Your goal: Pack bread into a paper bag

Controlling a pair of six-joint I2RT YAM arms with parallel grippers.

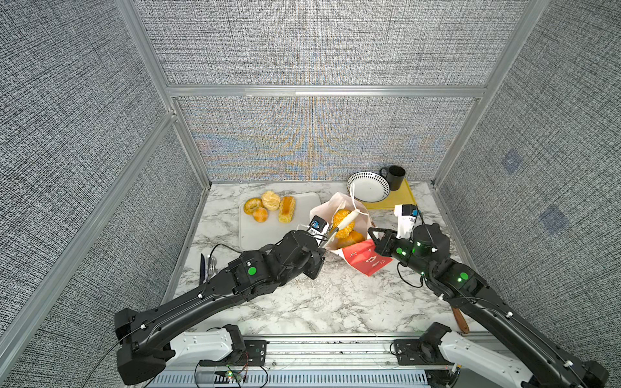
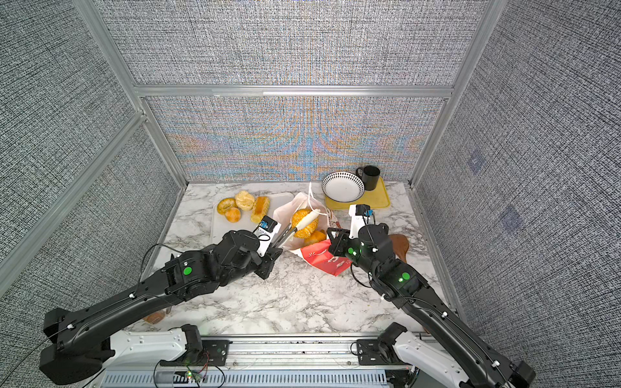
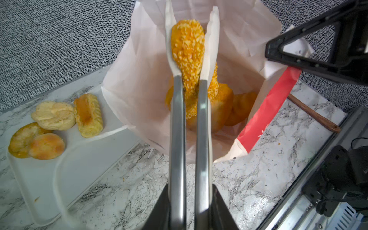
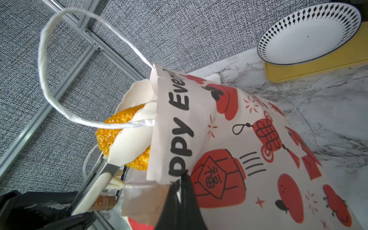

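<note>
The paper bag (image 4: 237,161), white inside with red prints outside, gapes open at the table's middle. Two white-tipped metal tongs arms (image 3: 177,153) extend from my left gripper, which is shut on them. Between the tongs' tips sits a sesame-topped orange bread (image 3: 187,46), at the bag's mouth. Below it, inside the bag, lie brown rolls (image 3: 222,107), partly covered by the tongs. My right gripper is shut on the bag's edge at the right side. Left on the tray (image 1: 249,232) are a ring bread (image 1: 252,205), a round roll (image 1: 260,214), a pale bun (image 1: 270,200) and an oblong pastry (image 1: 286,209).
A patterned plate (image 1: 368,187) and black mug (image 1: 395,177) stand at the back right on a yellow mat (image 1: 406,198). Cutlery (image 1: 207,268) lies at the left; a wooden handle (image 1: 460,320) is front right. Front middle marble is clear.
</note>
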